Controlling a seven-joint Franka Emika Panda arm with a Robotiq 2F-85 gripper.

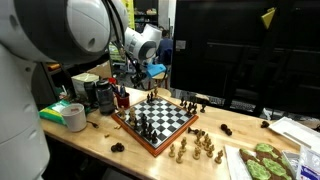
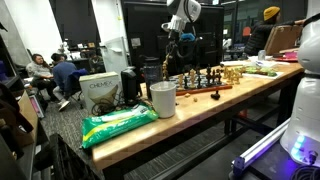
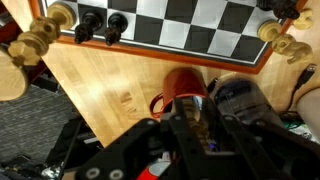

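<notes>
In the wrist view, my gripper is shut on what looks like a tan chess piece (image 3: 195, 112); dark fingers hide much of it. Right by the held piece is a red cup (image 3: 181, 80), seen from above. Exterior view 1 shows the same red cup (image 1: 122, 98) left of the chessboard (image 1: 165, 117), with the arm reaching over that side. Whether the piece is above the cup's mouth or inside it, I cannot tell. Dark chess pieces (image 3: 116, 24) stand along the board's edge.
Dark jars (image 1: 105, 97) and a white mug (image 1: 74, 117) stand left of the board. Several tan pieces (image 1: 197, 153) are on the table at its front right. A white tray (image 1: 296, 131) lies farther right. A few dark chess pieces lie on the table between the tray and board.
</notes>
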